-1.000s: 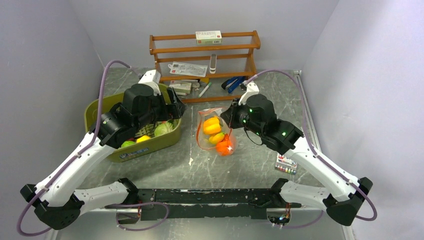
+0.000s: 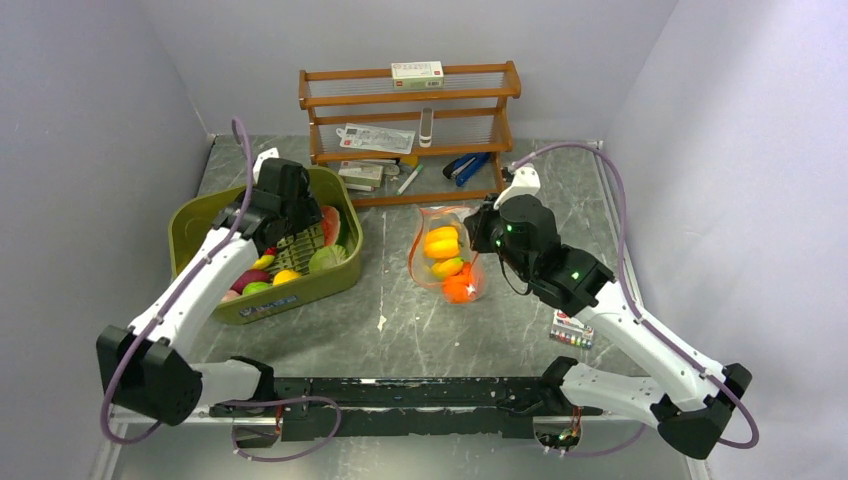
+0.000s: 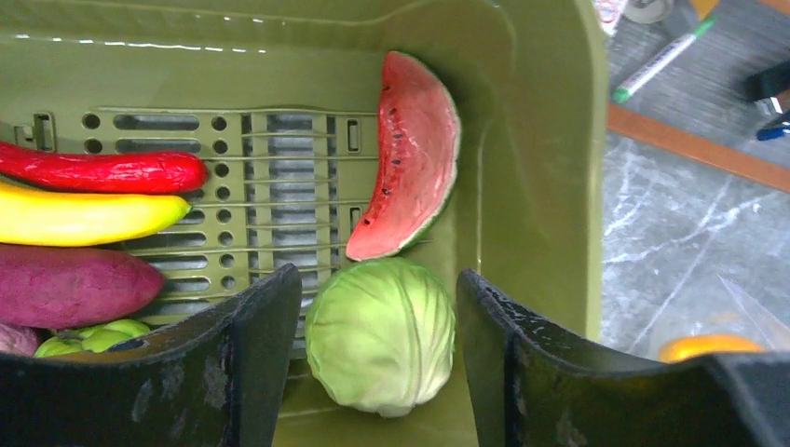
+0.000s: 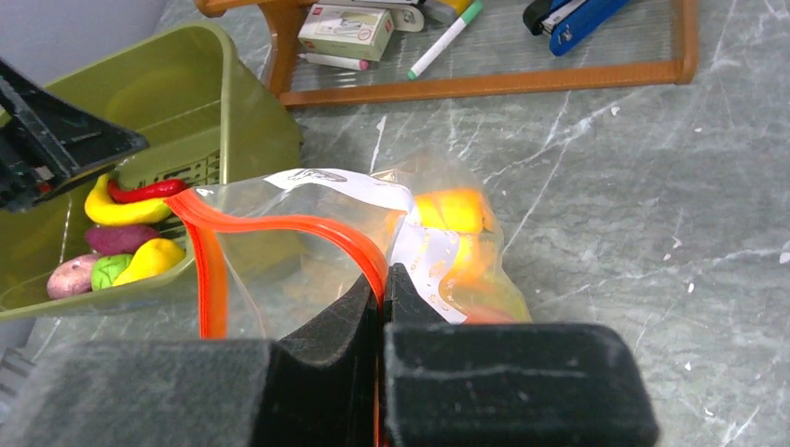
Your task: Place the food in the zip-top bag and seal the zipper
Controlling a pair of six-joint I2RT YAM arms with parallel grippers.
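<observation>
My right gripper is shut on the edge of the clear zip top bag (image 4: 256,247), whose orange-lined mouth gapes toward the left. Inside the bag are a yellow pepper (image 2: 441,243), a smaller yellow item (image 2: 448,268) and an orange item (image 2: 460,289). Over the green basket (image 2: 345,278), my left gripper has its fingers apart, with nothing held. Below it in the left wrist view lie a green cabbage (image 3: 382,340) and a watermelon slice (image 3: 415,158). Farther left are a red pepper (image 3: 112,172), a yellow banana (image 3: 84,216) and a purple sweet potato (image 3: 74,284).
Behind the bag stands a wooden rack (image 2: 410,100) with small boxes, a marker (image 2: 410,180) and a blue stapler (image 2: 472,170). A box of colored pieces (image 2: 572,328) sits at the right. The front middle of the table is clear.
My left gripper has moved left and back, farther over the basket. The right gripper and the bag have shifted right. The bag still holds the same items.
</observation>
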